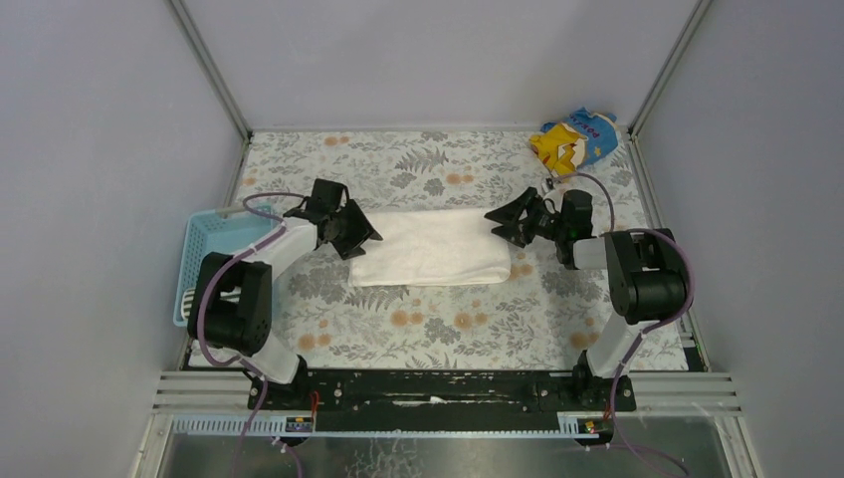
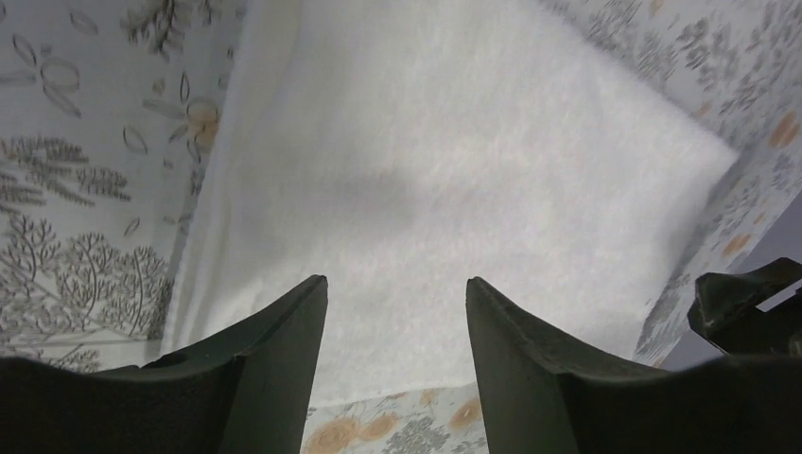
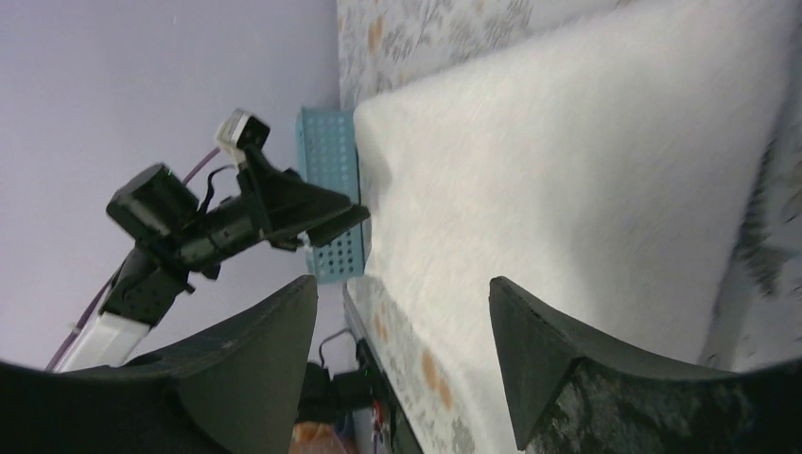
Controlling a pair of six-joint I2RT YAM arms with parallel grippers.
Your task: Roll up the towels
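A white towel (image 1: 433, 249) lies folded into a wide rectangle in the middle of the patterned cloth. Its near edge shows a lower layer. My left gripper (image 1: 364, 245) is over the towel's left end, and my right gripper (image 1: 506, 229) is at its far right corner. In the left wrist view the fingers (image 2: 274, 364) stand apart, with the flat towel seen between them. The right wrist view likewise shows spread fingers (image 3: 544, 350) with nothing held, the towel stretching away beyond them.
A light blue basket (image 1: 199, 239) stands at the left, with a striped towel (image 1: 187, 302) partly hidden by my left arm. At the back right lies a blue and yellow bag (image 1: 587, 137). The cloth in front of the white towel is free.
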